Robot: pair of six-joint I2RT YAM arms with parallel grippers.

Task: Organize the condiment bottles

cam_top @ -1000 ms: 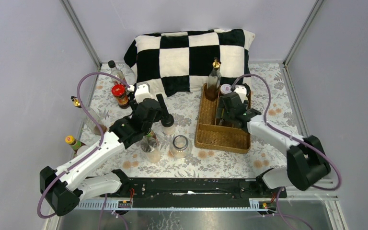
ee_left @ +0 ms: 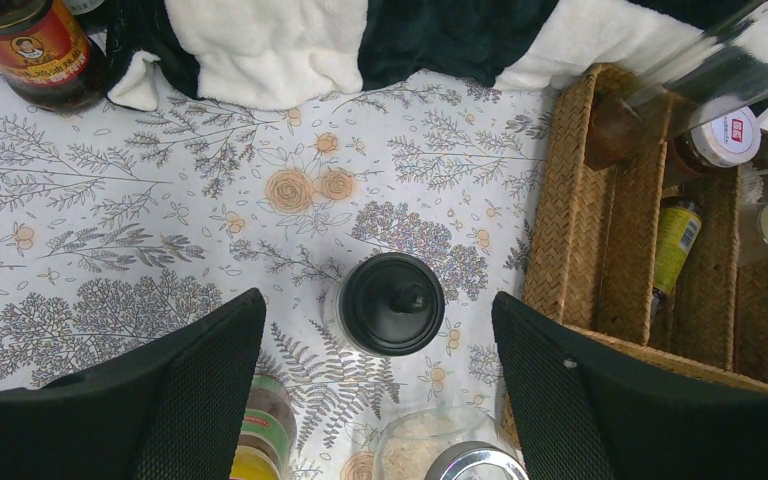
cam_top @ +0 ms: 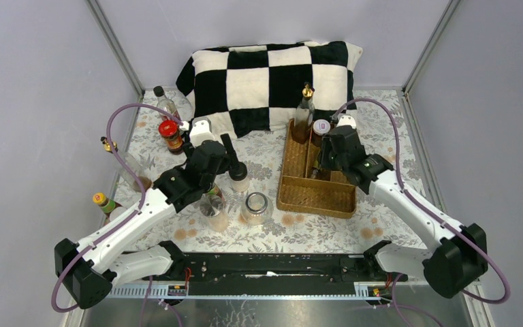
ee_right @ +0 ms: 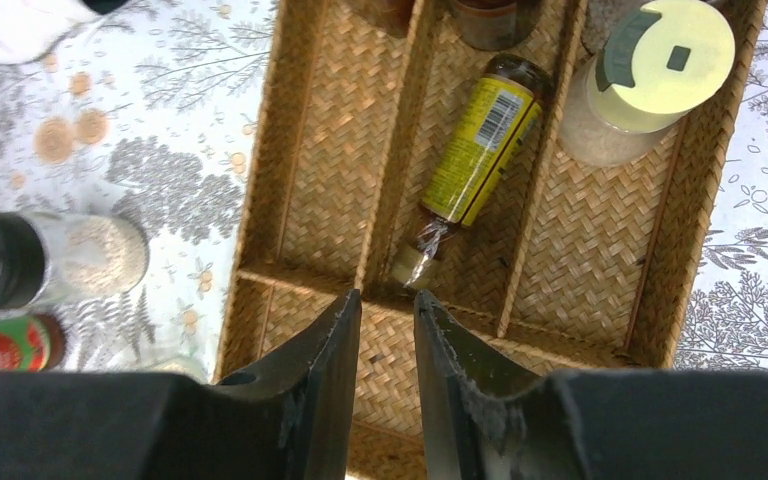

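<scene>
Below my left gripper, a clear jar with a black lid stands upright on the table. The fingers are wide apart, one finger to each side of it in the left wrist view. My right gripper is over the woven tray, its fingers a small gap apart with woven tray showing between them. Just beyond those tips, a yellow-labelled bottle lies on its side in the middle compartment; whether they touch it is unclear. A jar with a pale yellow lid occupies the right compartment. A gold-topped bottle stands in the left one.
Near the table's front are a clear glass jar and a tall clear container. A red-lidded jar and several bottles line the left side. The checkered cloth covers the back. The tray's front compartment is empty.
My right arm moved slightly outward to the right. The left arm has barely moved.
</scene>
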